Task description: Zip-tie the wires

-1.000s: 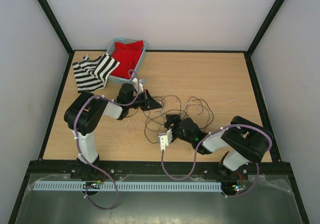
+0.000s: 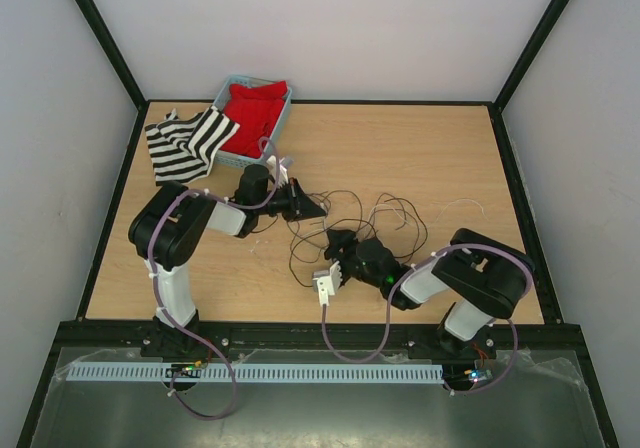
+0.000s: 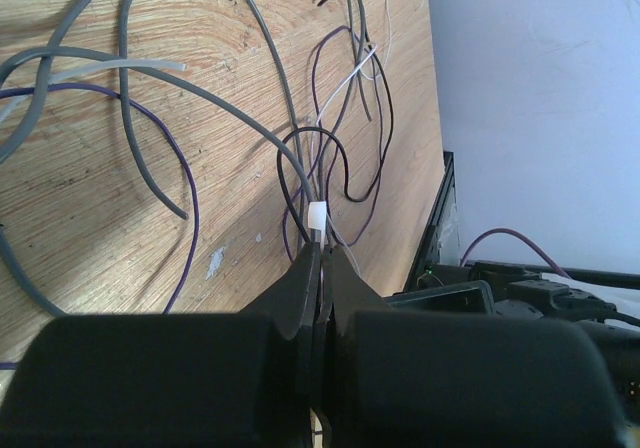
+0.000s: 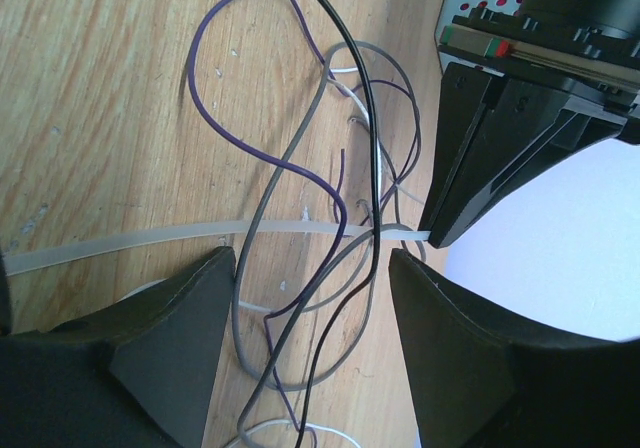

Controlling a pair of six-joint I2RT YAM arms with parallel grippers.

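A thin translucent white zip tie (image 4: 200,230) stretches across the right wrist view, among the grey, purple and black wires (image 4: 285,168). One end is pinched in the tips of my left gripper (image 2: 323,211), which is shut. The left wrist view has a white piece of the tie (image 3: 317,214) standing at those fingertips. My right gripper is open partway, close to the tie, with wires and the tie visible in the gap between its fingers. Whether its fingers touch the tie cannot be made out. Wires (image 3: 330,138) loop loosely on the wooden table.
A blue-grey basket (image 2: 225,95) with red cloth stands at the back left, beside a striped black-and-white cloth (image 2: 185,146). More wires (image 2: 400,208) lie to the right of the grippers. The table's back right (image 2: 420,138) is clear.
My right arm has shifted slightly, its gripper moving a little left and toward the front. The left arm and the wires look unchanged.
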